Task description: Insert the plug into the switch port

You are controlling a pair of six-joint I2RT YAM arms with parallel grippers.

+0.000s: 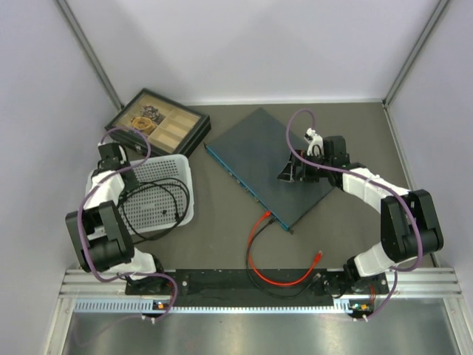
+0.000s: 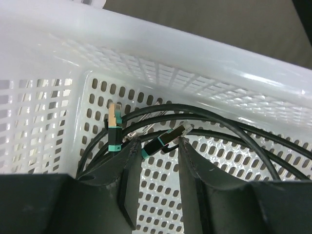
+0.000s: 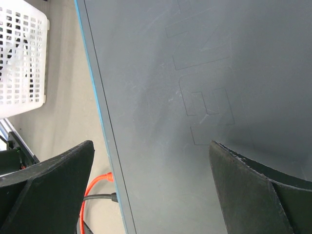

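My left gripper hangs over the white basket (image 1: 179, 166), its fingers part open around a black plug with teal ends (image 2: 156, 144); whether it grips it is unclear. A second plug (image 2: 115, 136) lies to the left among black cables (image 2: 234, 127). The switch (image 1: 262, 155) is a dark flat slab with ports along its blue edge, red and black cables (image 1: 255, 233) at its lower corner. My right gripper stands open above the switch's top, with nothing between its fingers.
A box with compartments (image 1: 170, 130) sits behind the basket. The grey table (image 1: 214, 229) is clear between basket and switch. A red cable end (image 1: 318, 257) lies near the front edge.
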